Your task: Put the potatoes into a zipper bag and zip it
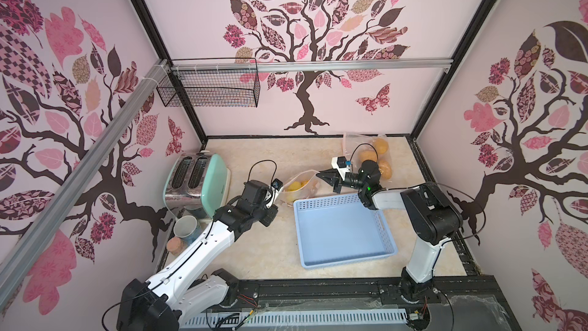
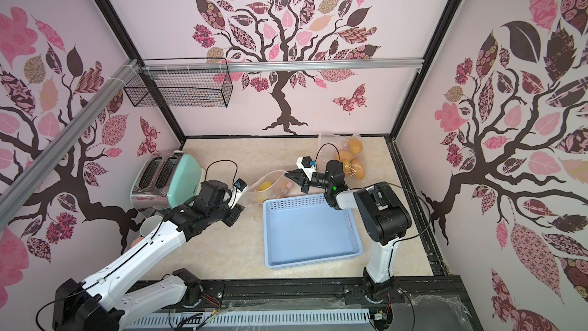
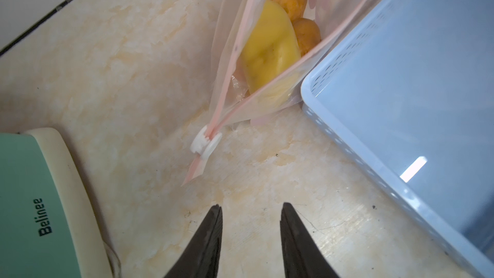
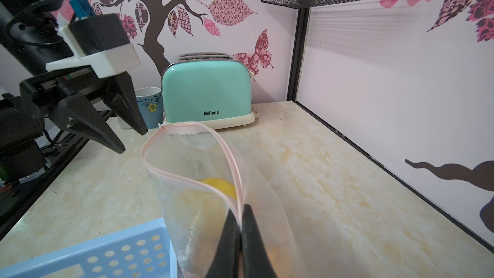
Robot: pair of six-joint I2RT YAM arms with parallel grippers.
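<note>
A translucent zipper bag with pink edges (image 1: 294,193) stands open behind the blue basket, holding yellow and brown potatoes (image 3: 270,51). Its white slider (image 3: 204,143) sits near the end closest to my left gripper. That gripper is open, empty, pointed at the slider end from a short distance in the left wrist view. My right gripper is shut on the bag's top edge at the other end, holding it up. Another clear bag with round brown items (image 1: 382,165) lies at the back right.
The empty blue basket (image 1: 344,230) fills the front right of the table. A mint toaster (image 1: 211,180), a mug (image 1: 186,228) and a wire shelf basket (image 1: 208,85) are on the left. The back middle counter is clear.
</note>
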